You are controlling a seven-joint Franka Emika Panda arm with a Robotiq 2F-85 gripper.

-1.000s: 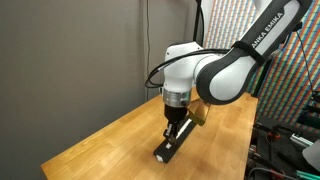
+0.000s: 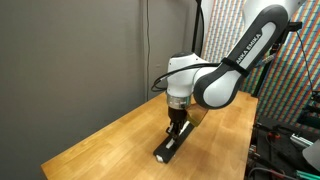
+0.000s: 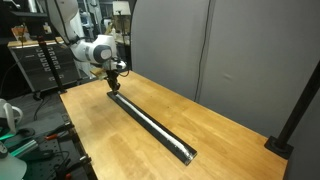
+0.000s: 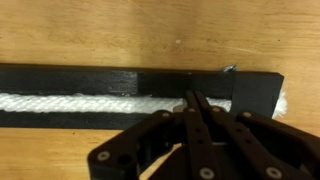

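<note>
A long black channel (image 3: 150, 124) lies on the wooden table with a white rope (image 4: 80, 103) running along inside it. In the wrist view the rope passes under my gripper, and its frayed end shows beyond the channel's end at the right. My gripper points down at the channel near this end. Its fingertips sit together over the rope line, and no rope shows between them. Whether they touch the rope is hidden. From the side, my gripper (image 2: 180, 127) is low over the black channel (image 2: 167, 150).
The wooden table (image 3: 230, 140) is bare on both sides of the channel. A grey partition (image 2: 80, 70) stands behind it. At the table's far right in the first exterior view is dark equipment (image 2: 285, 145).
The arm's hand and upper link have shifted lower in the first exterior view, and the fingers slightly to the right. The channel has not visibly moved.
</note>
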